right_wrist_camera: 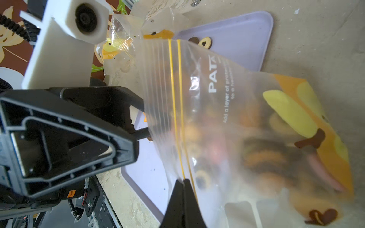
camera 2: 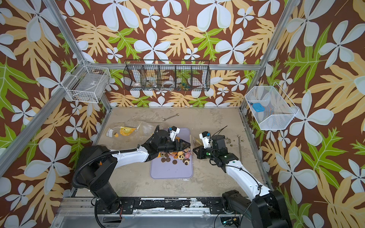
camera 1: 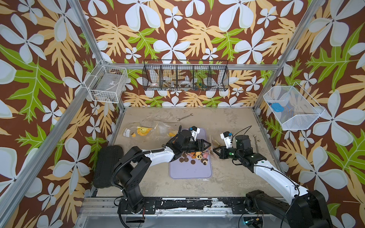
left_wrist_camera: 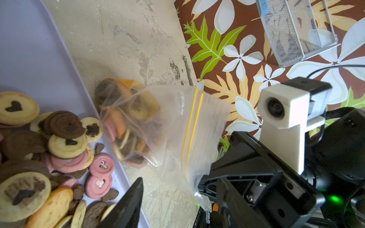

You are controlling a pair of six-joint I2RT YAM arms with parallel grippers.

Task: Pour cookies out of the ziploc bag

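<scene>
A translucent ziploc bag [left_wrist_camera: 171,129] with cookies inside and yellow seal lines [right_wrist_camera: 243,144] hangs just right of the lavender tray [camera 1: 190,171]. My right gripper is shut on the bag near its opening. My left gripper stands part open beside the bag's mouth, above the tray edge, with nothing clearly between its fingers. Loose cookies [left_wrist_camera: 64,144] lie piled on the tray: pink, brown and cream, some broken.
Clear packaging [camera 1: 144,131] lies at the back left, a wrench [camera 1: 185,117] behind it. Wire baskets [camera 1: 106,85] hang on the frame. A black case sits at the far left. The front right table is mostly bare.
</scene>
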